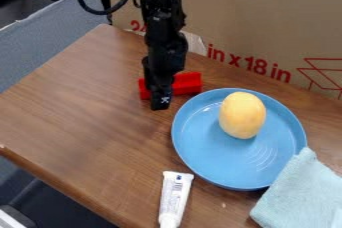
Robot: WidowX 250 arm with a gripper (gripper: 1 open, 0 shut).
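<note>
The black arm comes down from the top, and its gripper (162, 89) is low at a red rectangular block behind the blue plate. The gripper covers part of the red object; whether its fingers are around it or in front of it, and how far apart they are, I cannot tell. A yellow oval object (242, 115) rests on the blue plate (206, 157).
A white tube (175, 197) lies at the front, and a pale blue cloth (297, 194) at the front right. A cardboard box (267, 32) stands along the back. The wooden table's left part (74, 107) is clear.
</note>
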